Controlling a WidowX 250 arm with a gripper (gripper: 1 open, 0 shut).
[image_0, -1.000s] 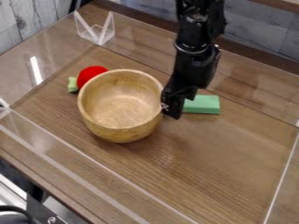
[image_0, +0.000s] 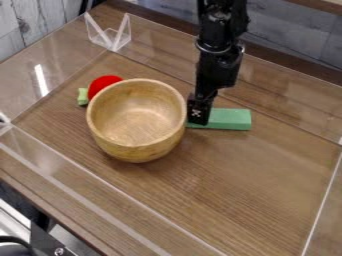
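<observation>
A black robot gripper (image_0: 201, 106) hangs from the top centre, its fingers down beside the right rim of a tan bowl (image_0: 134, 120). A flat green block (image_0: 230, 119) lies on the wooden table just right of the bowl, with the fingertips at its left part. Whether the fingers are open or shut is hard to tell.
A red round object (image_0: 107, 86) with a small green piece (image_0: 83, 96) lies left of the bowl. A clear plastic stand is at the back left. The table's right and front are clear.
The gripper has moved back and slightly left, and its arm stands more upright. The green block's visible part reaches a little further left.
</observation>
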